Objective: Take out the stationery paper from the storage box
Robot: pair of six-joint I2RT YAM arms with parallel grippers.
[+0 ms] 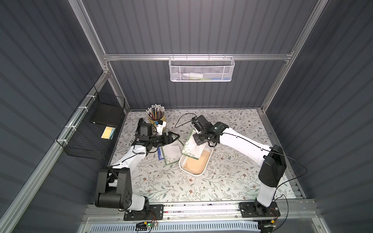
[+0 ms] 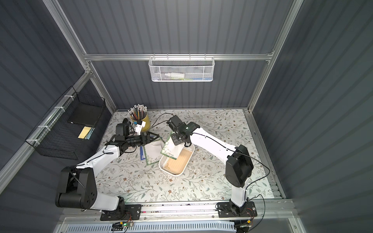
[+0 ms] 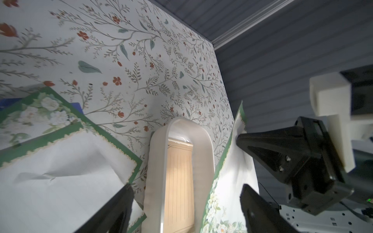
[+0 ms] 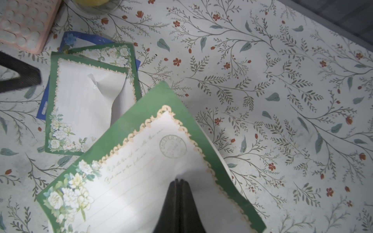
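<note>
A green-bordered sheet of stationery is raised above the white storage box, with my right gripper shut on it. Inside the box lies tan lined paper. More green-bordered sheets lie left of the box on a blue item; the top one is creased. My left gripper is open above those sheets, to the left of the held sheet, with nothing between its fingers.
A pencil cup and a pink keypad-like object are at the back left. A black wire basket hangs on the left wall, a white mesh basket on the back wall. The table's right side is fairly clear.
</note>
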